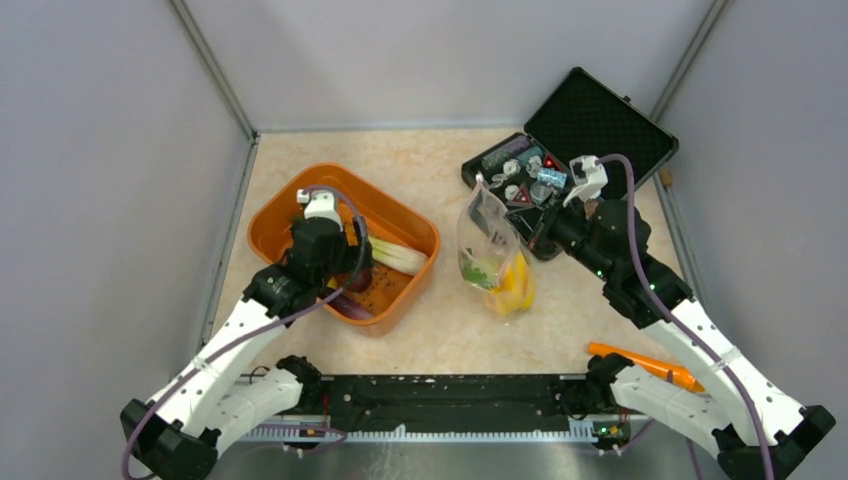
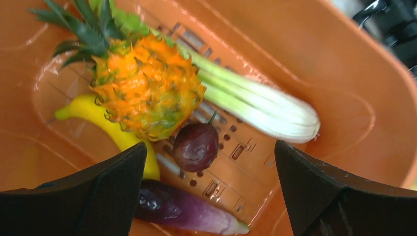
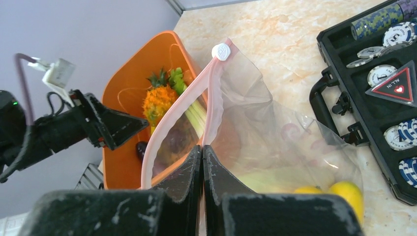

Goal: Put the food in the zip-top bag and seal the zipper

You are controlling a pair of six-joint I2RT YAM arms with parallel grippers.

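Observation:
My left gripper is open above the orange basket, nothing between its fingers. Below it, the left wrist view shows a pineapple, a banana, a dark round fruit, an eggplant and a pale green stalk vegetable. The clear zip top bag stands with its mouth spread, holding something yellow and something green. Its rim, with a white slider, runs into my right gripper, which is shut on that thin edge.
Behind the bag lies an open black case of poker chips, its handle close to the bag. An orange tube-like object rests at the front right. Bare table separates basket and bag.

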